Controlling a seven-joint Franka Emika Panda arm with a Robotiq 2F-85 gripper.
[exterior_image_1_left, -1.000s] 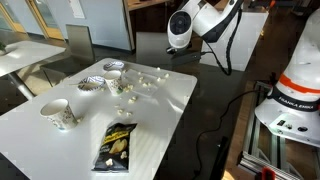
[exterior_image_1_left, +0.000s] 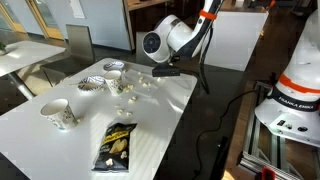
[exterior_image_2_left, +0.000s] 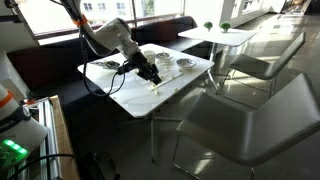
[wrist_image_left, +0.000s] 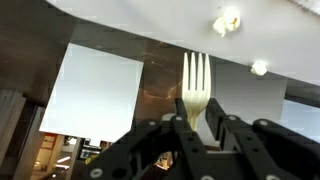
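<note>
A white fork (wrist_image_left: 196, 78) stands out between my fingers in the wrist view, its tines pointing away from the gripper. The fingers are shut on it. In exterior view 1 the gripper (exterior_image_1_left: 166, 72) hangs low near the table's far right edge, and the fork cannot be made out there. On the white table (exterior_image_1_left: 165, 115) lie scattered pale crumbs or popcorn-like pieces; two of them, one a larger piece (wrist_image_left: 227, 21), show ahead of the fork in the wrist view.
A patterned mug (exterior_image_1_left: 60, 114) and a black chip bag (exterior_image_1_left: 115, 147) stand nearer the front. Farther back are a cup (exterior_image_1_left: 114, 82) and two patterned bowls or plates, one a bowl (exterior_image_1_left: 90, 83). The table's right side is clear.
The arm has swung left and lower in exterior view 1, bringing the gripper over the table's far right part. The tableware and bag have not moved.
</note>
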